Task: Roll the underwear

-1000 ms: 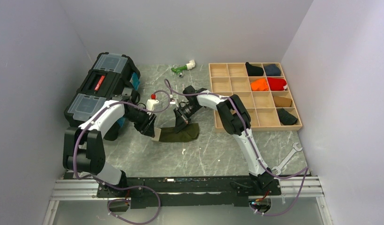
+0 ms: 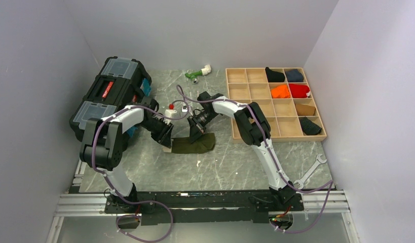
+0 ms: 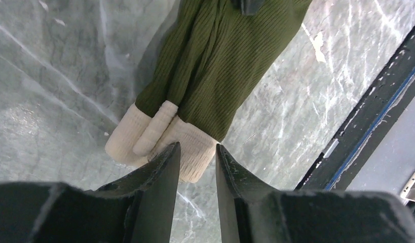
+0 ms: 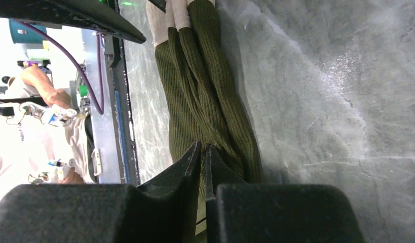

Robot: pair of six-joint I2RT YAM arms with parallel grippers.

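A dark olive pair of underwear [image 2: 195, 144] lies folded into a long strip on the grey table, its pale waistband [image 3: 187, 144] at the left end. My left gripper hovers at that waistband, fingers parted with a narrow gap and nothing held between them. The band's folded layers show just beyond its fingertips. Over the middle to right part of the strip is my right gripper; its fingers are nearly together right against the olive cloth [image 4: 218, 101]. Whether fabric is pinched between them is hidden.
At the right stands a wooden divided box [image 2: 239, 92] with several rolled cloths in its compartments. Black cases [image 2: 106, 93] fill the left side. A wrench [image 2: 311, 169] lies front right, and a green and white object [image 2: 199, 71] at the back. The front table is otherwise clear.
Over the last second my left gripper has moved down and slightly toward the back and right, over the waistband end. The right arm and the cloth look unchanged.
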